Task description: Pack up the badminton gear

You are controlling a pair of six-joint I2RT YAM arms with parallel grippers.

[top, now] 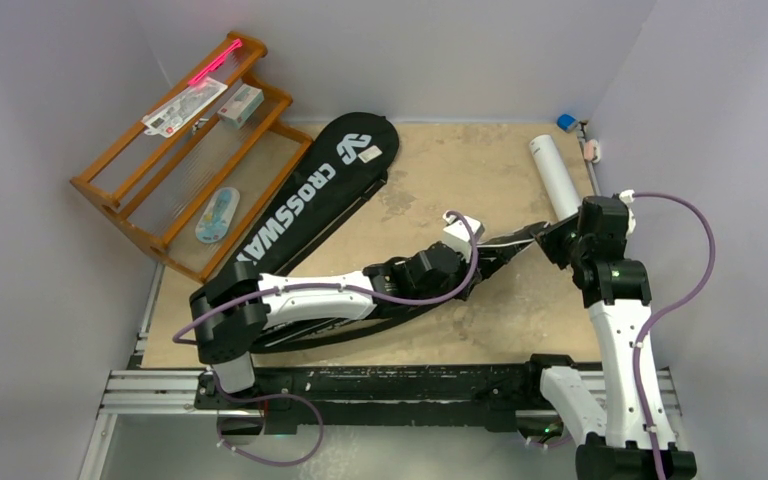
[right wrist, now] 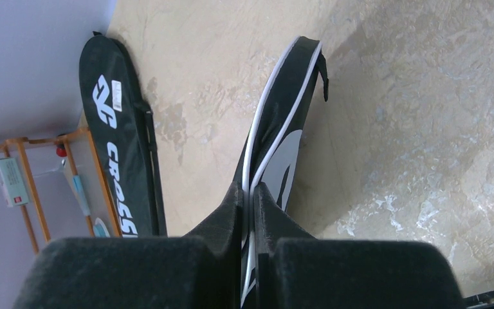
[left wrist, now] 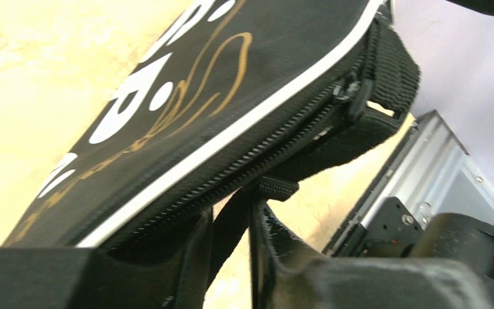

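Observation:
A black bag with white piping (top: 500, 250) stretches diagonally between my grippers at the front middle. My right gripper is shut on its end, pinching the piped edge. The left wrist view shows its printed side, zipper and puller (left wrist: 347, 93). Below the zipper, my left gripper has its fingers part open around a black strap (left wrist: 225, 238); whether they grip it is unclear. A second black CROSSWAY bag (top: 300, 200) lies flat at the back left, its lower end hidden by the left arm.
A wooden rack (top: 135, 215) with small packages stands at the left. A white tube (top: 550, 170) lies at the back right, near a small blue item (top: 566, 122). The board (top: 440, 170) is clear at the back middle. Walls bound the sides and back.

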